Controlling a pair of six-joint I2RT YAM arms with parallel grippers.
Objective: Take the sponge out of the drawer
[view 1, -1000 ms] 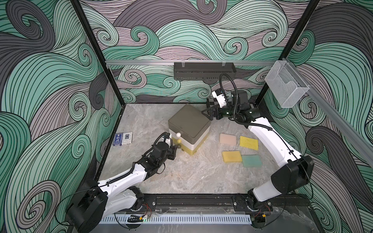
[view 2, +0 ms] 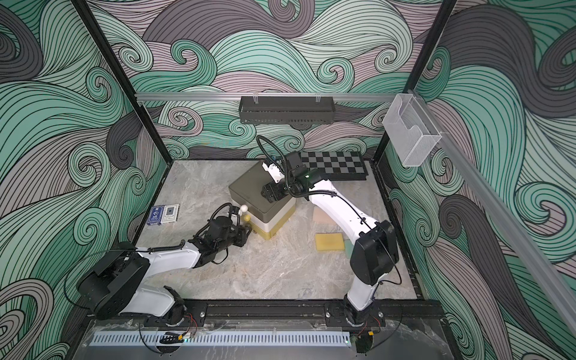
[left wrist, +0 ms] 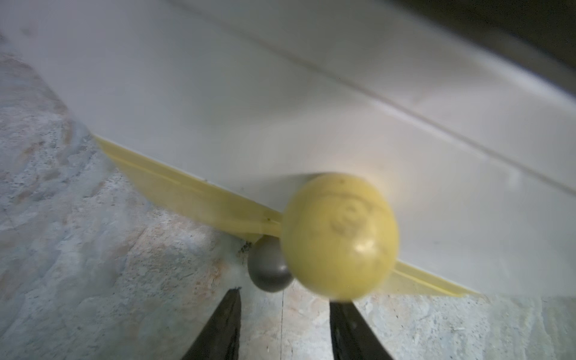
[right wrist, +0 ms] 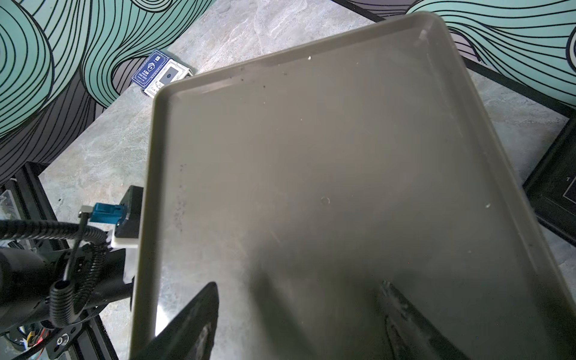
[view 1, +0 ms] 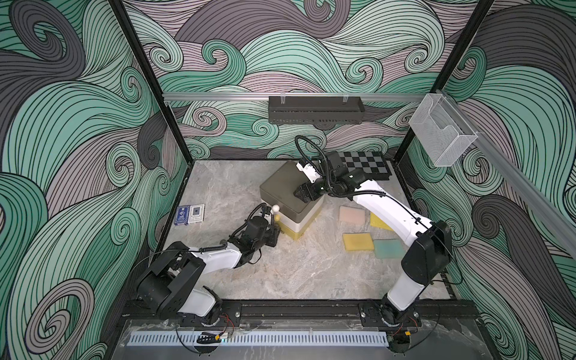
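A drawer box with a grey-brown lid stands mid-table, white above and yellow below, its drawers closed. The left wrist view shows its white front, a yellow ball knob and a grey knob lower down. My left gripper is open just in front of these knobs, with nothing held between its fingers. Over the lid my right gripper hangs open and empty; whether it touches the lid is unclear. No sponge inside the drawers can be seen.
Several sponges lie right of the box, including a yellow one, a teal one and a pink one. A chessboard sits at the back right, a card box at the left. The front middle is free.
My right arm has swung left from beside the box to over its lid. The left gripper has moved slightly right, closer to the knobs. The box has stayed put.
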